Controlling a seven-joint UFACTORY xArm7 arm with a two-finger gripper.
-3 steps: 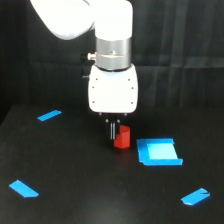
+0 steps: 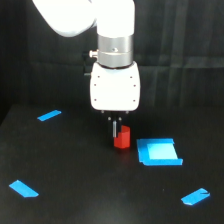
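A small red block (image 2: 122, 138) stands on the black table, left of the blue taped square. The white arm reaches down from the top, and its gripper (image 2: 116, 130) hangs right at the block's left side, with the thin dark fingers overlapping it in the camera view. Whether the fingers touch the block or grip it cannot be told at this size. The block's lower part appears to rest on the table.
A blue taped square with a paler middle (image 2: 160, 152) lies just right of the block. Blue tape strips mark the far left (image 2: 49, 115), near left (image 2: 23, 188) and near right (image 2: 195, 197). Elsewhere the tabletop is clear.
The gripper has shifted slightly to the right and a little up in the view, closer over the red block. The block shows no clear movement.
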